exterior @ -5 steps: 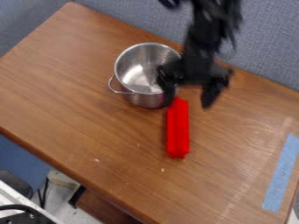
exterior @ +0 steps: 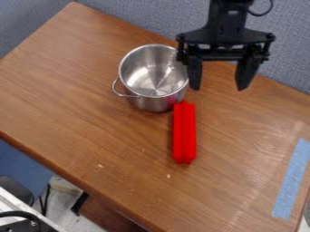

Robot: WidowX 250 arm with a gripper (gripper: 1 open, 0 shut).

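Observation:
My black gripper [exterior: 219, 69] is open, its two fingers spread apart over the back edge of the table, to the right of a steel pot [exterior: 154, 68]. The pot has wire handles and looks empty. A long red block [exterior: 184, 132] lies on the wooden table [exterior: 85, 109] in front of the pot, below and left of the gripper. Nothing shows between the fingers.
A light blue strip [exterior: 291, 178] lies at the right edge of the table. The left and front of the table are clear. A grey padded wall stands behind. Cables and equipment sit off the table at the lower left.
The gripper has moved up and back, away from the red block toward the table's back edge. The pot and red block look unmoved.

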